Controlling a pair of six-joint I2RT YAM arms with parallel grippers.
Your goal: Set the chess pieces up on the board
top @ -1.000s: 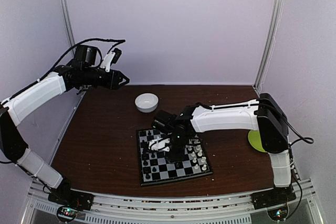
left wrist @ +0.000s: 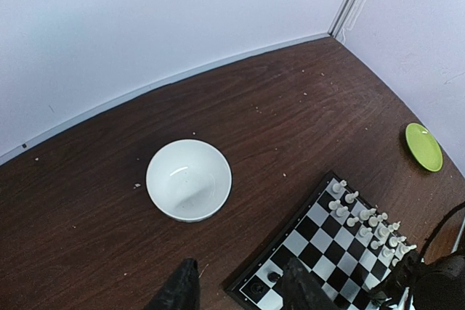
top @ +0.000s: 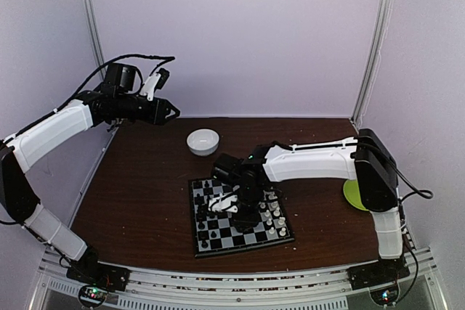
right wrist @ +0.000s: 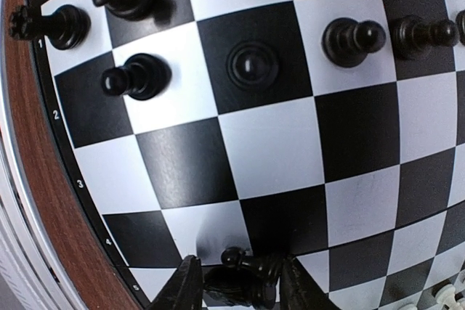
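Note:
The chessboard (top: 218, 247) lies on the table, with black pieces along its left side and white pieces (left wrist: 367, 213) along its right. In the right wrist view, a black rook (right wrist: 69, 27) and several black pawns stand on their squares. My right gripper is low over the board, open, with a dark pawn-like piece (right wrist: 251, 263) between its fingers; whether they touch it cannot be told. Far from the board, my left gripper hangs high at the left, fingers apart and empty.
A white bowl (top: 203, 141) stands behind the board. At the right, partly behind the right arm, is a green plate (left wrist: 423, 147). The table's left part is bare. Standing pieces crowd both sides of the board.
My right gripper has shifted slightly over the board, toward its near edge. The left arm has barely moved. The standing pieces that show look unchanged.

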